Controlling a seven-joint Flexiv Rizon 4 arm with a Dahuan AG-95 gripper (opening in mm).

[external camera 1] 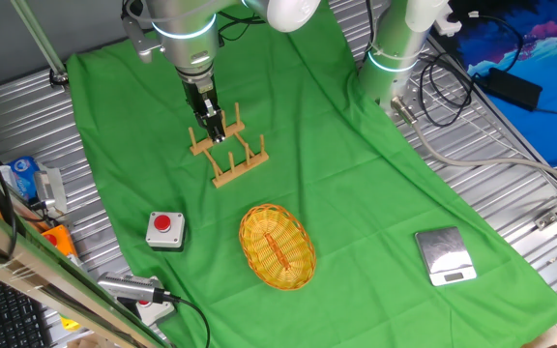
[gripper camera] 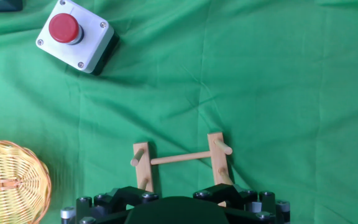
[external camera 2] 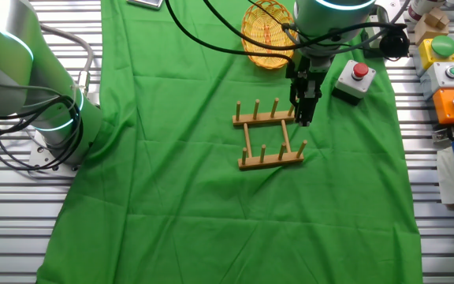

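My gripper (external camera 1: 218, 137) points down over the wooden peg rack (external camera 1: 241, 172), close to one of its long rails in exterior view 1. Exterior view 2 has the gripper (external camera 2: 303, 120) by the right end of the upper rail of the rack (external camera 2: 270, 160); how far above it hangs is unclear. Upright pegs stand along both rails, and thin crossbars join them. In the wrist view, the black gripper body covers the near part of the rack (gripper camera: 179, 158). The fingertips are too small or hidden to show whether the gripper is open or shut, and no held object is visible.
A yellow wicker basket (external camera 1: 277, 247) lies on the green cloth, looking empty. Nearby stands a grey box with a red button (external camera 1: 164, 230). A small scale (external camera 1: 444, 256) sits farther right. The base of my own arm (external camera 1: 395, 58) rises at the back right. Much of the cloth is clear.
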